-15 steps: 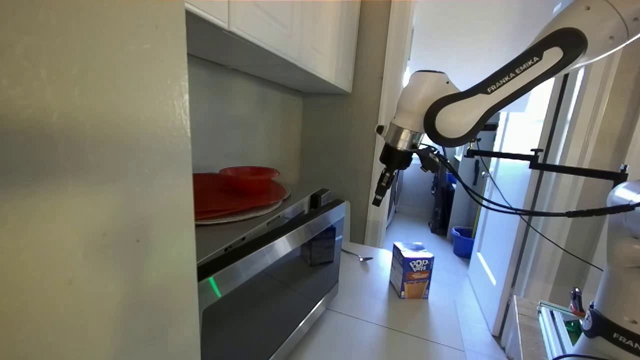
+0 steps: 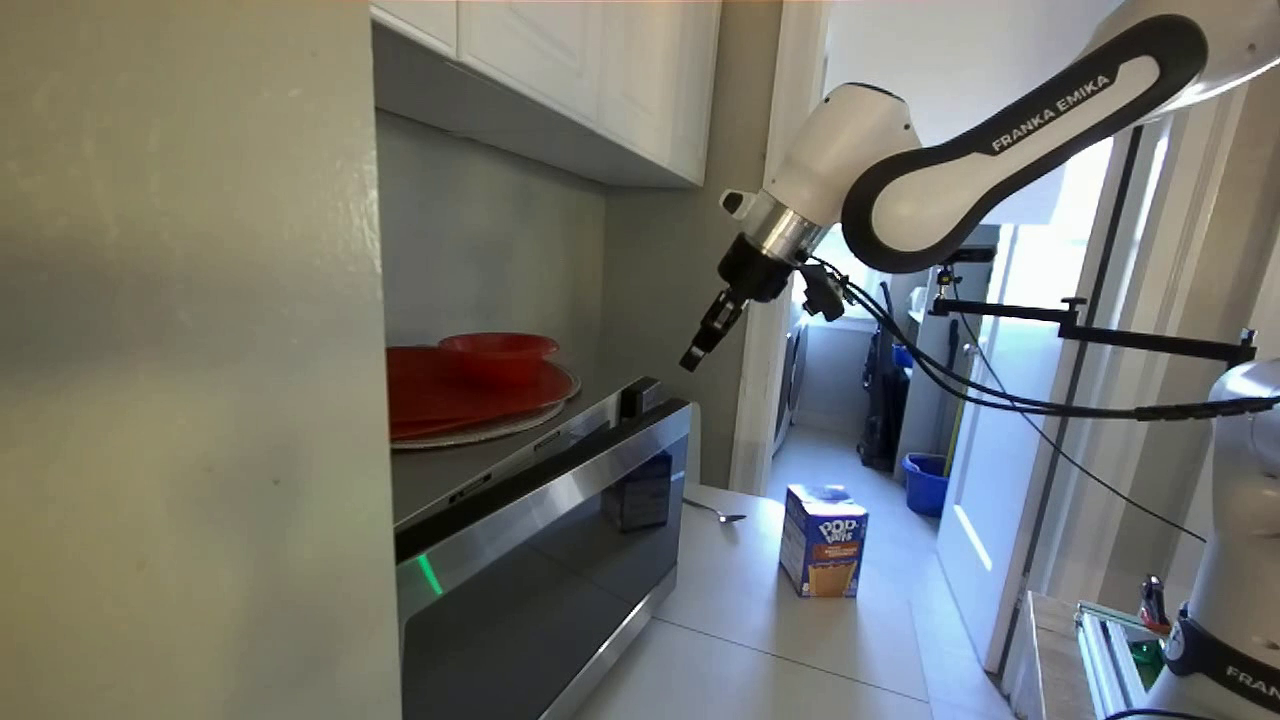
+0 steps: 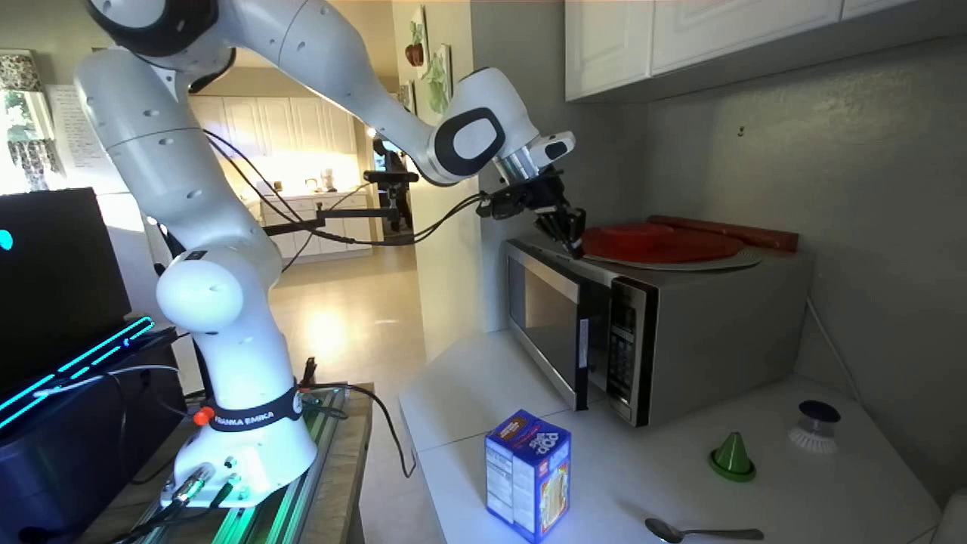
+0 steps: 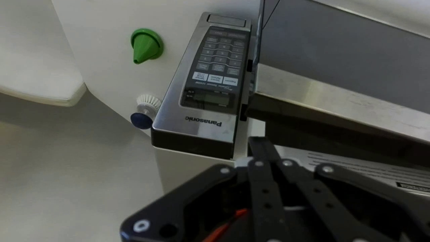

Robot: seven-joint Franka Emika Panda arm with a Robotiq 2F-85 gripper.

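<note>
My gripper (image 2: 692,360) is shut, and nothing shows between its fingers. It hangs above the front of the microwave (image 3: 716,317), near the top of the door. The microwave door (image 3: 546,313) stands part open, with a dark gap between it and the control panel (image 3: 627,349). In the wrist view, the silver control panel (image 4: 213,80) lies beyond the fingertips, and the door (image 4: 342,96) angles away to the right. Whether the fingers touch the microwave cannot be told; in exterior view 1 they appear apart from it.
A blue Pop-Tarts box (image 3: 527,476) stands on the counter before the microwave. A green cone (image 3: 732,456), a brush (image 3: 816,426) and a spoon (image 3: 702,532) lie to its right. Red dishes (image 2: 480,378) rest on top of the microwave. White cabinets (image 2: 576,60) hang overhead.
In exterior view 1, my gripper has moved left and up, from over the counter toward the microwave's top front. The door, box and dishes have stayed in place.
</note>
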